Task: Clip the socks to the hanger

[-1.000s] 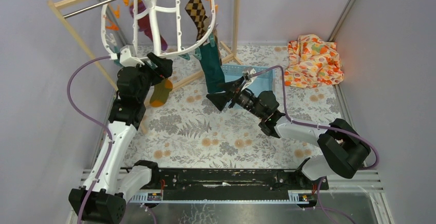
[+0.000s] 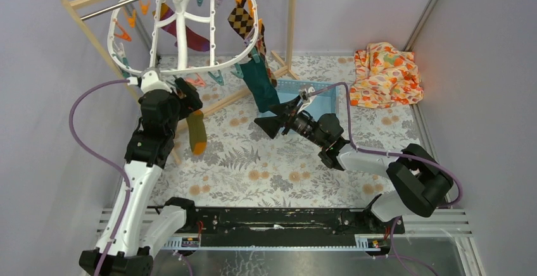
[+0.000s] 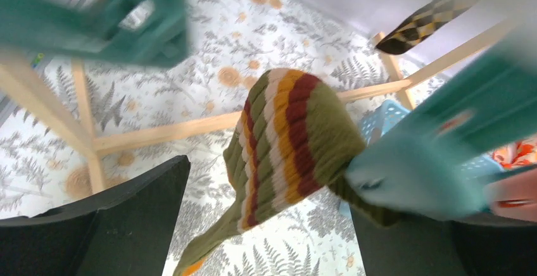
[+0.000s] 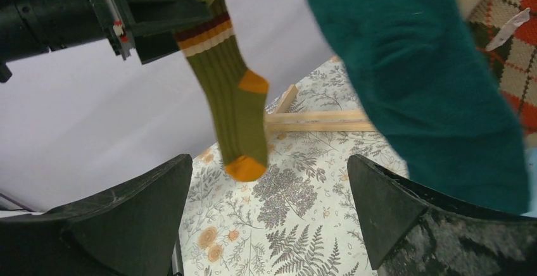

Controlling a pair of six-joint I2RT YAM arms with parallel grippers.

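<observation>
An olive sock (image 2: 196, 130) with orange toe and striped cuff dangles below the hanger's front rim (image 2: 183, 70); in the left wrist view its cuff (image 3: 291, 143) meets a blurred teal clip (image 3: 405, 175). My left gripper (image 2: 189, 99) is at that rim, open around the cuff area, its fingers apart. The olive sock (image 4: 237, 118) also shows beside it in the right wrist view. A teal sock (image 2: 259, 83) hangs from the hanger's right, near my open right gripper (image 2: 272, 121). Other socks (image 2: 187, 35) hang farther back.
A blue basket (image 2: 323, 102) sits behind my right gripper. An orange patterned cloth (image 2: 383, 76) lies at the back right. The wooden rack (image 2: 95, 38) carries the hanger. The floor's front middle is clear.
The hanger swings, its socks shifting. My left gripper has moved left and slightly down, and the olive sock hangs farther left and lower. The right arm is nearly still.
</observation>
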